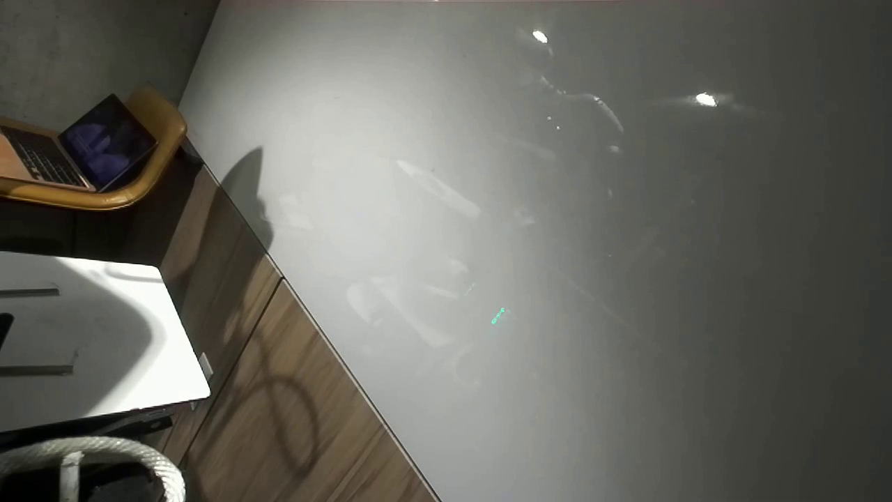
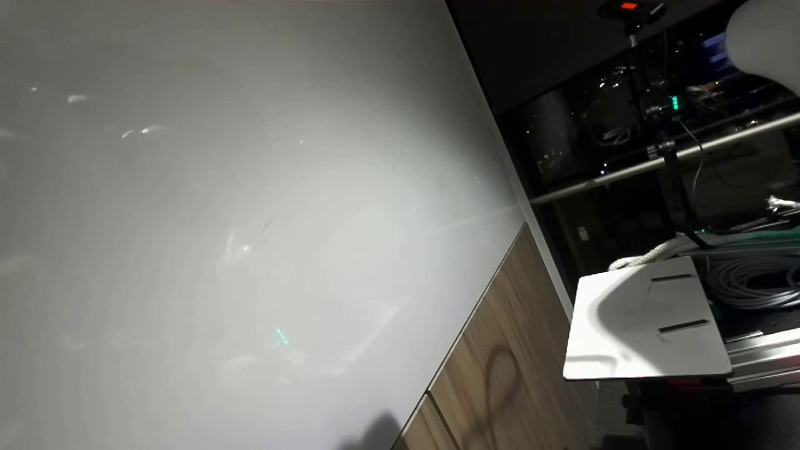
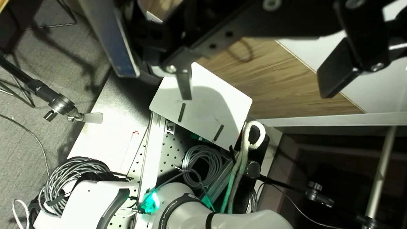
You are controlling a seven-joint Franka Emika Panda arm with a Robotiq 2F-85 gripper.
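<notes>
In the wrist view my gripper is open, its dark right-hand finger (image 3: pixel 337 78) standing well apart from the metal parts on the left. Nothing shows between them. Behind the gap lie the white plate with two slots (image 3: pixel 225 101) and a wood-grain panel (image 3: pixel 282 80). Neither exterior view has the gripper in it; a shadow (image 1: pixel 249 192) falls across the panel's edge in exterior view 1. No loose object can be seen on the wide grey-white surface (image 1: pixel 535 251), which carries only glints and reflections.
A laptop (image 1: pixel 104 146) rests on a yellow chair (image 1: pixel 171 125). Beside the white plate run a rope loop (image 3: pixel 254 129) and coiled cables (image 3: pixel 202 164). A camera stand (image 2: pixel 641 82) rises beyond the surface's edge. The grey-white surface is clear.
</notes>
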